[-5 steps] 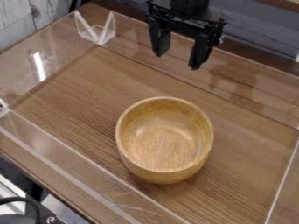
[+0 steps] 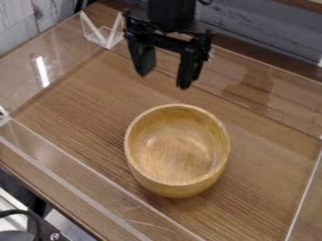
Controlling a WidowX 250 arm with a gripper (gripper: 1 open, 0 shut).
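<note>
My gripper [image 2: 169,58] is a dark shape at the top centre of the camera view, hanging over the wooden surface behind a tan oval bowl [image 2: 176,151]. Its two fingers point down and stand apart, with no object visible between them. The bowl is empty and sits on the wood in the lower middle.
A small clear container or wire-like object [image 2: 104,28] stands at the top left. The wooden surface [image 2: 251,94] is largely clear to the left and right of the bowl. A dark cable curves at the lower left corner.
The gripper has moved a little to the left across the back of the surface. The bowl has not moved.
</note>
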